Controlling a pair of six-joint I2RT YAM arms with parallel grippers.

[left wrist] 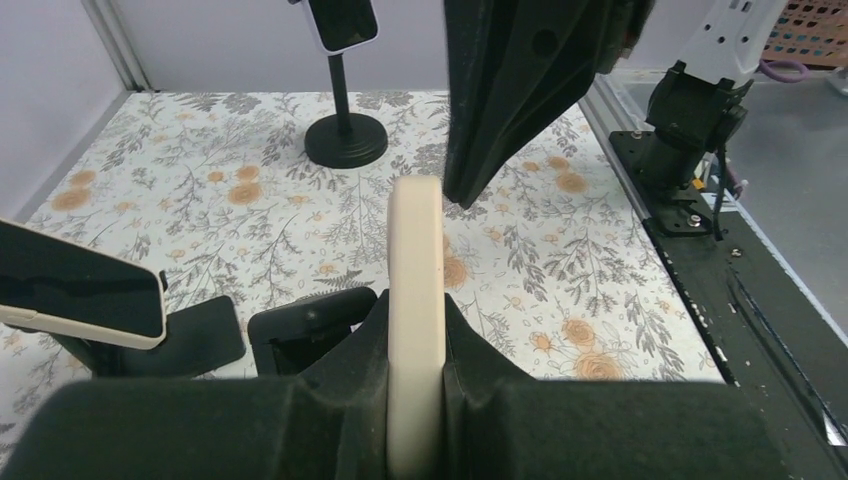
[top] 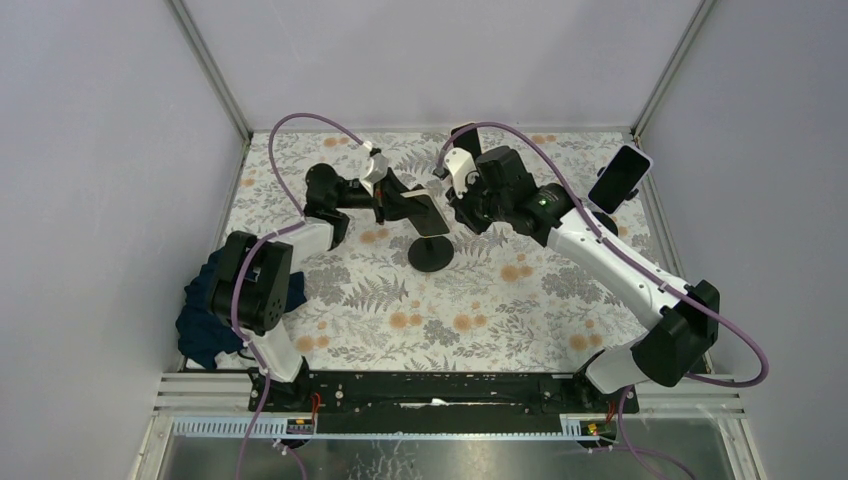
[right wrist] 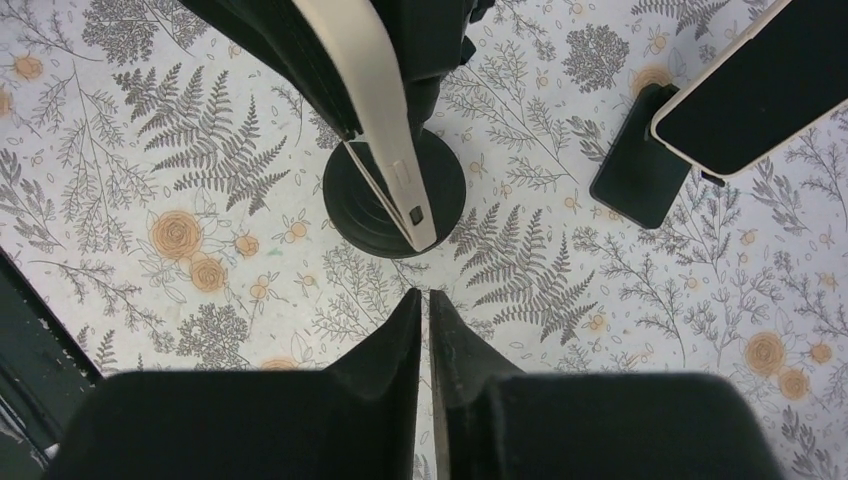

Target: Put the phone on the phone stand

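Observation:
In the top view my left gripper (top: 393, 200) is shut on a cream-edged phone (top: 428, 218), upright over a round black stand (top: 430, 257) in the middle; the phone's pale edge (left wrist: 416, 300) fills the left wrist view's centre. The right wrist view shows the stand's base (right wrist: 350, 200) beneath it; whether the phone rests on the stand is unclear. My right gripper is just right of the phone, apart from it, its fingertips close together with nothing visible between them.
Another phone (right wrist: 750, 90) on a stand is at the back centre. A third phone (top: 620, 178) on a round stand is at the right. A dark cloth (top: 205, 320) lies at the left front. The front middle of the table is clear.

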